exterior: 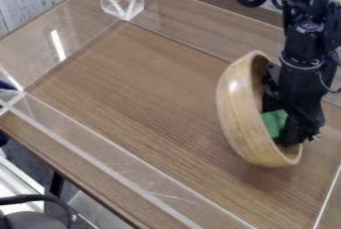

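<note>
A light wooden bowl (242,115) stands tilted up on its side at the right of the table, its opening turned toward my black gripper (280,102). The gripper reaches into the bowl from the right, over a green item (274,123) inside it. The fingertips are mostly hidden by the bowl and the gripper body, so what lies between them is unclear.
The wooden table (120,74) is clear in the middle and left. Clear strips run along its edges, with a clear bracket (123,2) at the back left. Dark cables and hardware sit beyond the lower left edge.
</note>
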